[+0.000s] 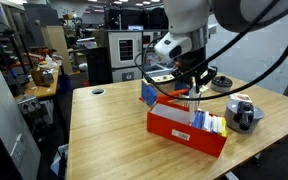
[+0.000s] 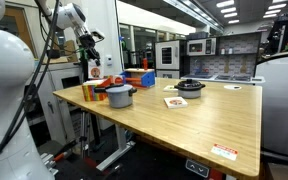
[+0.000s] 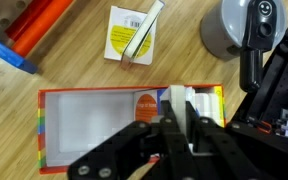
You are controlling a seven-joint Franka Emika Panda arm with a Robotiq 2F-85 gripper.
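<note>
A red box with a white inside [image 1: 174, 124] stands on the wooden table near its right front edge. Thin, book-like items [image 1: 212, 123] stand upright in its right part; its left part is empty and white. Over the box my gripper [image 1: 195, 94] points down, shut on a pale, flat item [image 3: 177, 103]. In exterior view 1 that item reaches down into the box among the others. From the wrist view, the black fingers hide much of the box's front and the item's lower part.
A grey pot with a black handle [image 3: 226, 28] stands right beside the box. Behind lie a white-and-yellow card [image 3: 129, 34] and a blue-and-red rack [image 3: 24, 35]. The table's left side [image 1: 109, 135] is clear.
</note>
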